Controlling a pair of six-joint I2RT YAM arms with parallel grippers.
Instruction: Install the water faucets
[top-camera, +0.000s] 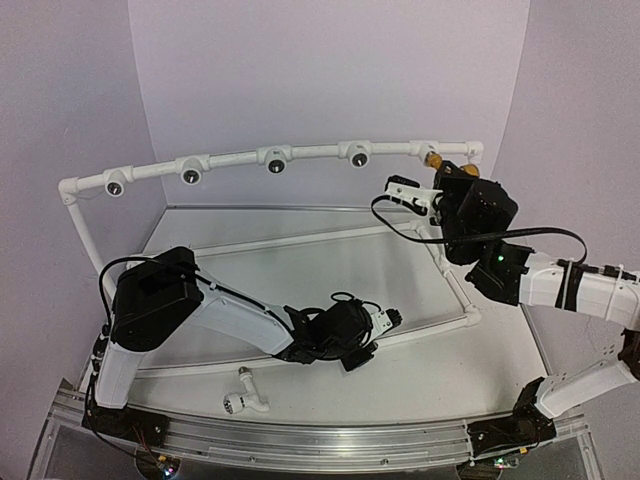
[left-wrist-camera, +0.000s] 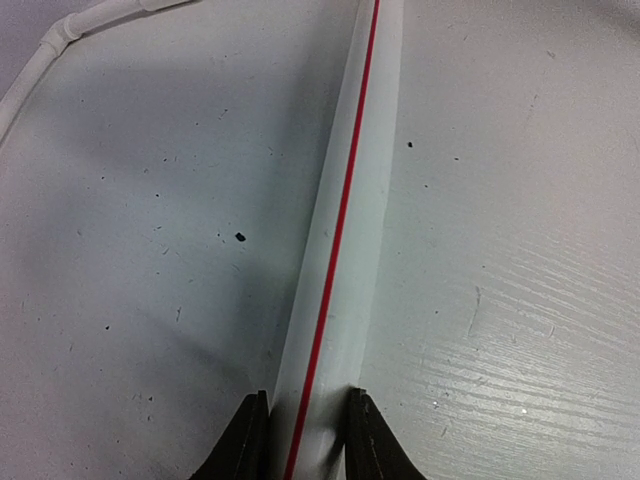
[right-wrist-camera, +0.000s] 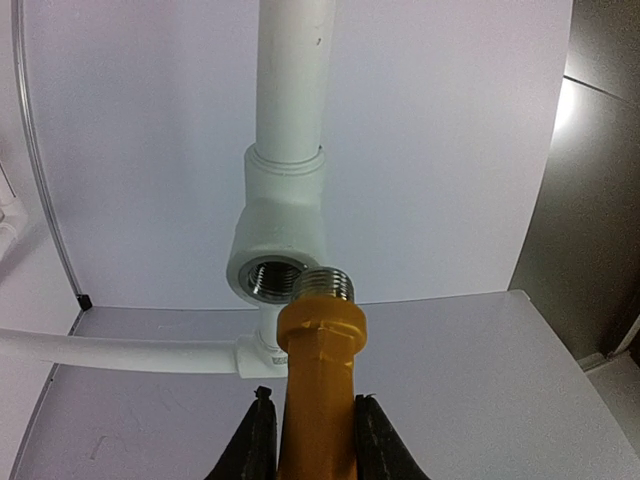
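Observation:
A brass-coloured faucet with a threaded end is held in my right gripper, shut on it. Its threads sit just right of and below the open socket of a white tee fitting on the top pipe; whether they touch, I cannot tell. In the top view the faucet is at the rightmost tee. My left gripper is shut on the lower white pipe with a red stripe, near the front of the frame.
Several tees line the top pipe. A loose white fitting lies on the front board below the left arm. The back wall is clear above the frame.

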